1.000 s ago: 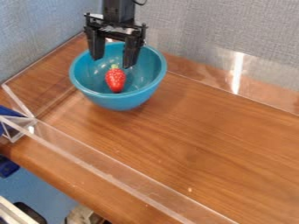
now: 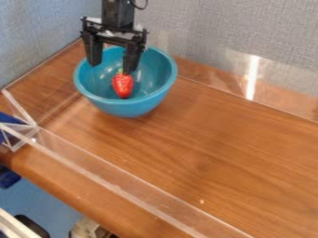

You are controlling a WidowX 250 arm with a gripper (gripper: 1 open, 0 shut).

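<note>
A teal bowl [image 2: 123,105] stands on the wooden table at the back left, with a red strawberry-like object [image 2: 122,84] inside it. My black gripper [image 2: 113,63] hangs open from the top of the view, its fingers reaching down into the mouth of the bowl above and around the red object, with nothing visible held between them.
Bare table [image 2: 218,163] fills the right and front. Grey walls with a clear strip border the back and left. A white frame with blue material [image 2: 6,129] sits at the left edge, beside a clear front rail.
My gripper has moved slightly left and down toward the red object in the bowl. The bowl and red object look unmoved.
</note>
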